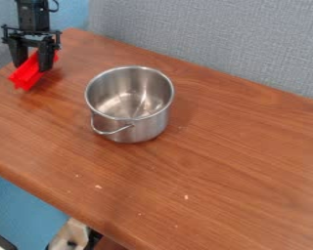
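My black gripper (pixel 31 49) is at the top left of the view, shut on a red object (pixel 28 76) that looks like an elongated block or tray, held slightly tilted at the left end of the table. Its fingers partly hide the object. To the right of it stands a steel pot (pixel 129 104) with a wire handle on its near side.
The wooden table (pixel 231 176) is clear across its right and front parts. A grey padded wall (pixel 211 39) runs along the back. Blue floor (pixel 22 210) shows beyond the table's left edge.
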